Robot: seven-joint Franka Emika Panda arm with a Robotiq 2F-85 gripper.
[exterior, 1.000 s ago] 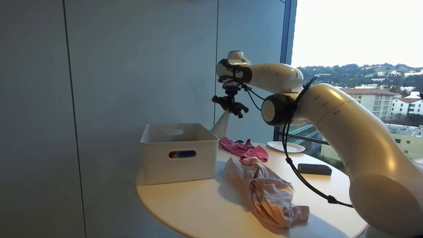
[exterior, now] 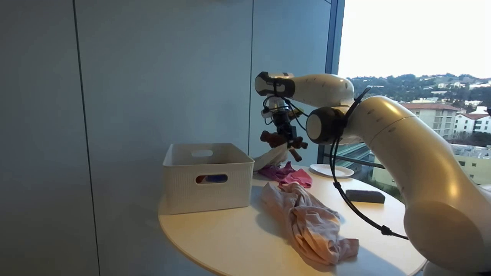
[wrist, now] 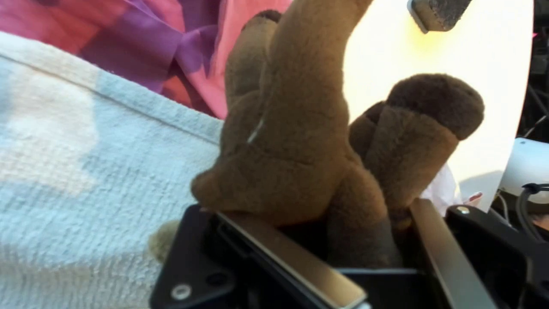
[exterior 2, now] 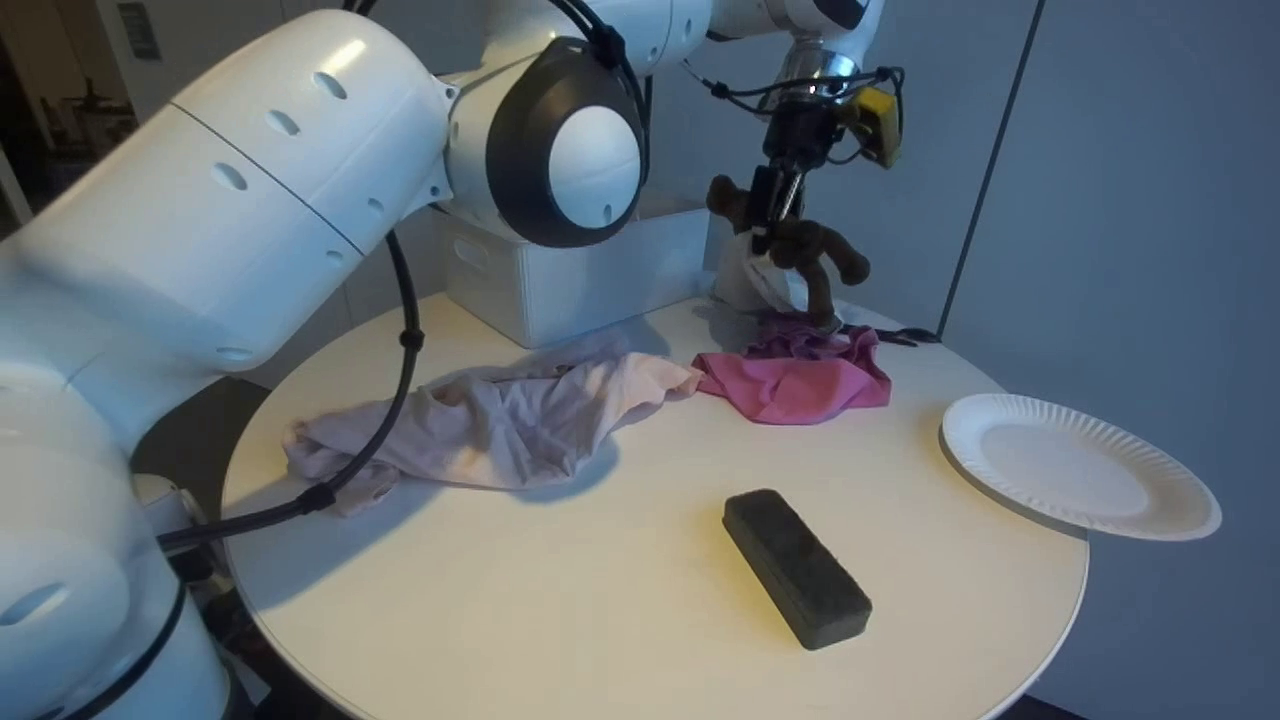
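Note:
A brown plush toy [wrist: 303,154] fills the centre of the wrist view, its limbs sticking out forward and to the right. My gripper is shut on the toy, which is pinched between the metal fingers. Close under the toy, a white towel [wrist: 103,149] spreads across the left of the wrist view; how it is attached to the toy or fingers is hidden. Exterior view 2 has the toy [exterior 2: 816,246] above a pink and purple cloth [exterior 2: 798,384], with the white towel [exterior 2: 746,278] hanging down behind it.
A tall white bin [exterior: 209,188] stands left of the held toy. A pale pink garment [exterior: 313,225] lies crumpled on the table. A dark block [exterior 2: 798,570] and white paper plate [exterior 2: 1068,462] occupy the window side. Bare table surrounds the block.
The towel, stretched taut before, now bunches lower.

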